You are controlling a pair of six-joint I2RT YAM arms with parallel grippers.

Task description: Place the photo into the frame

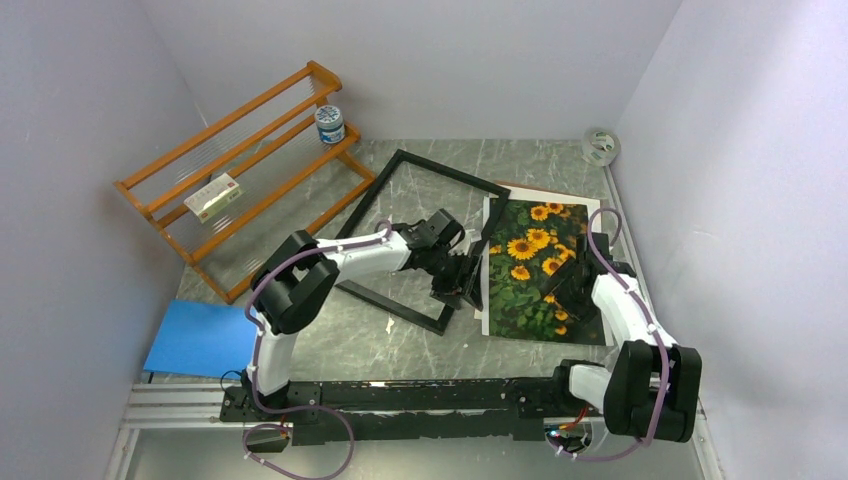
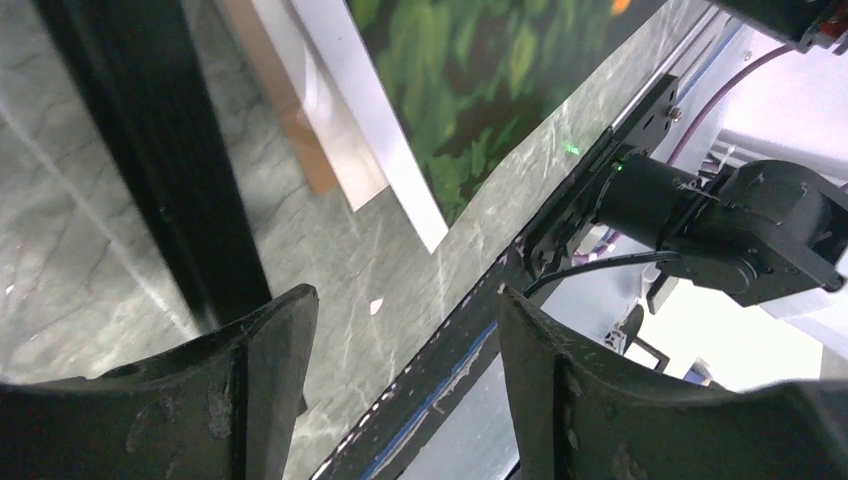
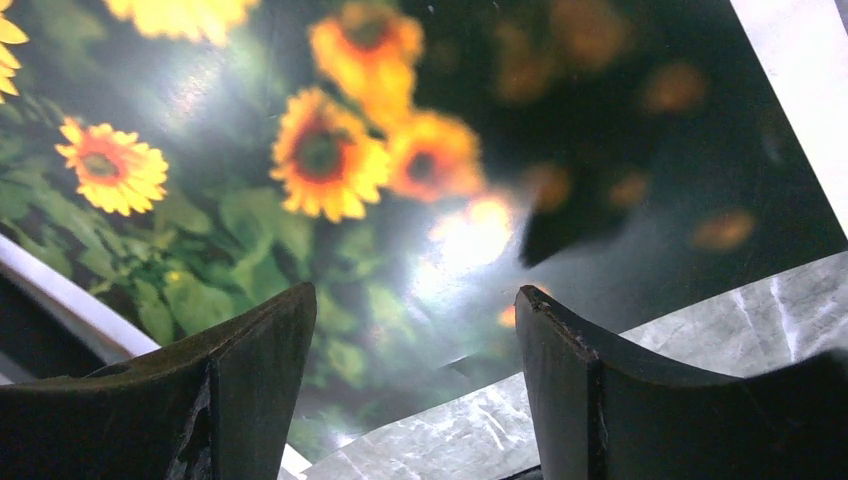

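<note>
The sunflower photo (image 1: 525, 265) lies on white and brown sheets at the right of the top view. Left of it lies the black empty frame (image 1: 450, 175). My left gripper (image 1: 462, 290) hangs over the frame's right bar beside the photo's left edge; in the left wrist view its fingers (image 2: 260, 370) stand apart with nothing between them, the sheets' edges ahead. My right gripper (image 1: 560, 290) is over the photo's right half, its fingers (image 3: 240, 380) apart above the print, nothing held.
A wooden rack (image 1: 260, 140) with a box and jar stands back left. A blue board (image 1: 195, 340) lies front left, a tape roll (image 1: 600, 146) back right. Walls stand close on the right and behind.
</note>
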